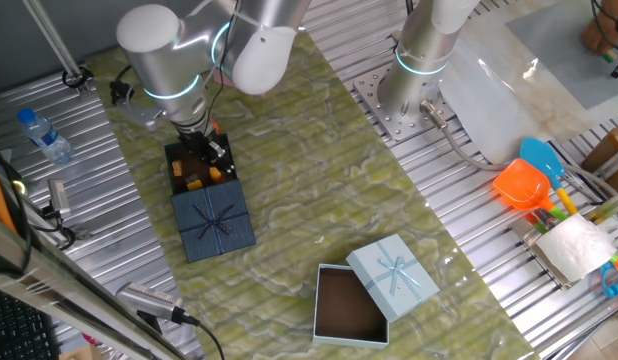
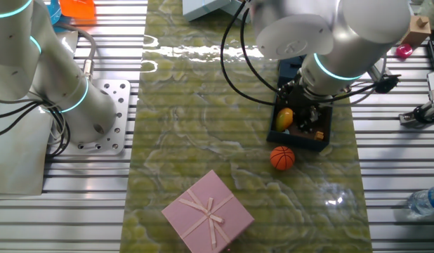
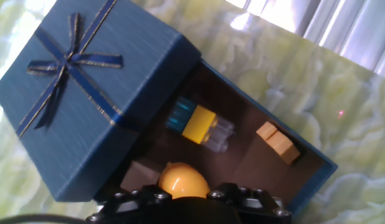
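An open dark blue gift box holds several small things; its lid, tied with a ribbon, leans across one end. My gripper is down at the box, its black fingers apart on either side of a rounded yellow-orange fruit. The lower part of the fruit is hidden, and whether the fingers touch it cannot be made out. In exterior view 2 the fruit shows beside the gripper. A teal, yellow and clear block piece and a small wooden block lie on the box floor.
A small basketball sits just outside the box. A pink gift box stands on the green mat. The light blue box is open and empty, its lid leaning on it. The mat's middle is clear.
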